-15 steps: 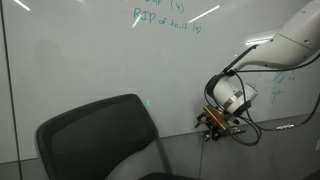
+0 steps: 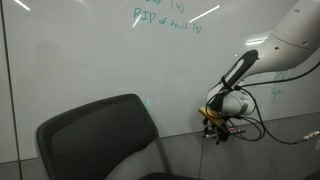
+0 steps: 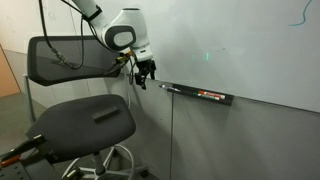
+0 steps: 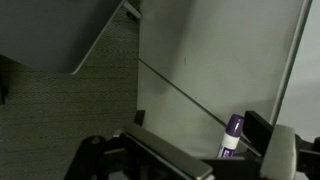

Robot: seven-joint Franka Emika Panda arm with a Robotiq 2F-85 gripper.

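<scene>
In the wrist view, a white marker with a dark purple cap (image 4: 232,132) shows close to the right-hand finger, on the inner side of it. My gripper is open, its fingers well apart, and the marker is not gripped. From the second exterior view, the gripper (image 3: 142,78) hangs at the lower edge of the whiteboard (image 3: 235,50), left of the dark marker tray (image 3: 205,95). The first exterior view has the gripper (image 2: 222,132) low against the board, its fingers partly hidden by cables.
An office chair with a dark seat (image 3: 85,125) stands below and beside the arm. Its mesh back (image 2: 95,140) is in the foreground of the first exterior view. Grey wall panel (image 3: 225,140) lies under the tray. Loose cables (image 2: 262,125) loop around the wrist.
The wrist has turned and tilted, so the orange part by the gripper shows less than before. The gripper stays near the board's lower edge. The chair has not moved.
</scene>
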